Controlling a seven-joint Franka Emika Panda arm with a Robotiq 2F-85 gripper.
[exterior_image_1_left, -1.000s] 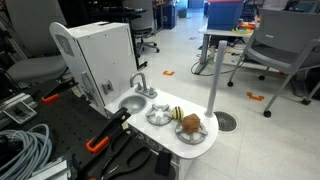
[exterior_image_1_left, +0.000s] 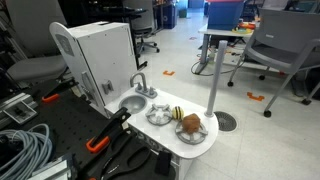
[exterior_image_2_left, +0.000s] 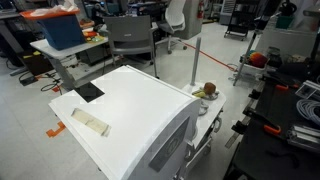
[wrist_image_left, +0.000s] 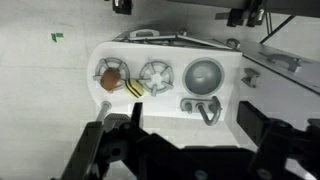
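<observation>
My open gripper looks straight down over a white toy kitchen counter (exterior_image_1_left: 160, 130), its dark fingers far apart with nothing between them. A brown round object (wrist_image_left: 110, 83) rests on the left burner in the wrist view. Just beside it, between the two grey burners, lies a yellow-and-black striped object (wrist_image_left: 134, 88). The other burner (wrist_image_left: 156, 75) is bare. Toward the right are a grey sink basin (wrist_image_left: 203, 76), which looks empty, and its faucet (wrist_image_left: 209, 110). Exterior view 1 also shows the brown object (exterior_image_1_left: 191, 123) and the striped one (exterior_image_1_left: 179, 112).
A tall white cabinet (exterior_image_1_left: 93, 62) stands beside the sink end. An upright white post (exterior_image_1_left: 218, 75) rises by the burners. Cables (exterior_image_1_left: 25, 150) and black-and-orange clamps (exterior_image_1_left: 108, 132) lie on the dark table. Chairs stand farther back.
</observation>
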